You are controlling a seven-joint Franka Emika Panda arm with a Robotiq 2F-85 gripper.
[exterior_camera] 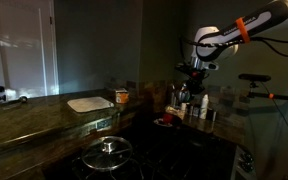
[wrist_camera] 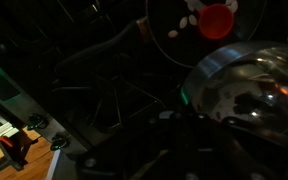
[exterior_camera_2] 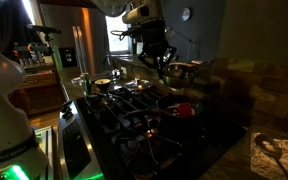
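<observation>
In exterior view 1 my gripper (exterior_camera: 195, 73) hangs high above the right end of the stove, and it is shut. A shiny, rounded metal or glass piece (wrist_camera: 246, 82) fills the right of the wrist view, close to the dark fingers; whether they touch it cannot be made out. Beyond it lies a dark pan (wrist_camera: 174, 38) holding a red round piece (wrist_camera: 216, 21) and several pale bits. That pan (exterior_camera_2: 174, 112) rests on the stove in exterior view 2, below the gripper (exterior_camera_2: 162, 68). A glass-lidded pan (exterior_camera: 106, 153) stands at the near left burner.
On the left counter are a pale tray (exterior_camera: 90, 104) and an orange-and-white tub (exterior_camera: 122, 96). Several bottles (exterior_camera: 204, 105) stand at the back right. A spoon (exterior_camera_2: 271, 148) lies on a light board at the right of exterior view 2.
</observation>
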